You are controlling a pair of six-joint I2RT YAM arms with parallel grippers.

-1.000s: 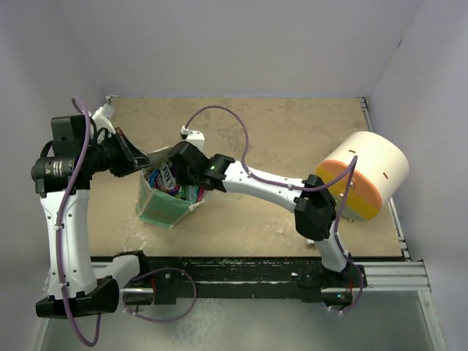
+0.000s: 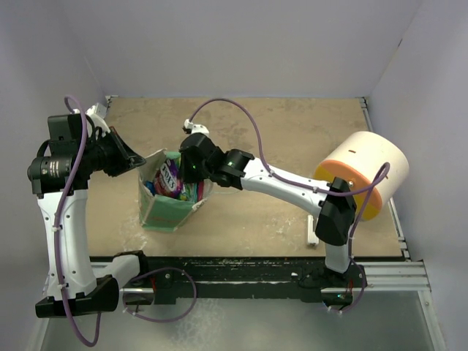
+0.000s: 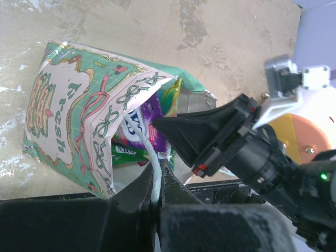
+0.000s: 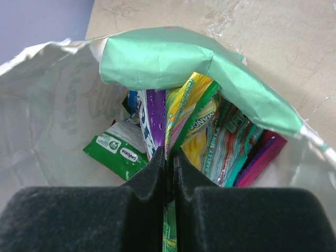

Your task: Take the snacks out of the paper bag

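The green paper bag (image 2: 162,212) stands on the board, packed with colourful snacks (image 2: 168,179): purple, green and yellow packets. My right gripper (image 2: 190,168) reaches into the bag; in the right wrist view a long yellow-green packet (image 4: 189,105) runs down between its fingertips, which look close around it, though whether they grip it is unclear. My left gripper (image 2: 139,159) is at the bag's left edge, shut, with the pale rim of the bag's printed side (image 3: 68,115) running toward its fingertips in the left wrist view.
A large cream cylinder with an orange-yellow end (image 2: 369,172) lies at the right. The back of the board (image 2: 285,124) is clear; walls surround it.
Over the last second my right arm has shifted slightly right and its gripper has risen a little. My left gripper has moved slightly left.
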